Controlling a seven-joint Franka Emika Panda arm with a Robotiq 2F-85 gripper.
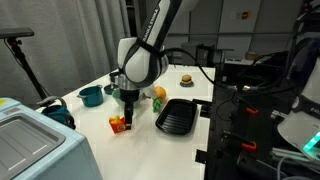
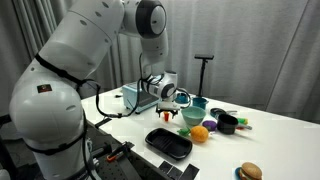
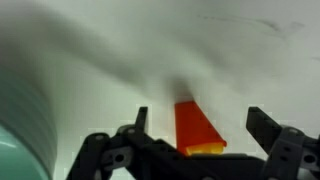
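A small red and yellow-orange object (image 3: 194, 126) lies on the white table, low in the wrist view between the open fingers. My gripper is open and grips nothing. From the first exterior side, the gripper (image 1: 127, 108) hangs down right by the red-orange object (image 1: 117, 124). The second exterior view has the red object (image 2: 167, 114) just below the gripper (image 2: 176, 108). Whether a finger touches it I cannot tell.
A black tray (image 1: 178, 117) stands close by on the right. Behind the arm are a green bowl (image 2: 193, 116), an orange (image 2: 199, 133) and several pots. A light blue box (image 1: 45, 150) fills the near left. Bare table lies in front.
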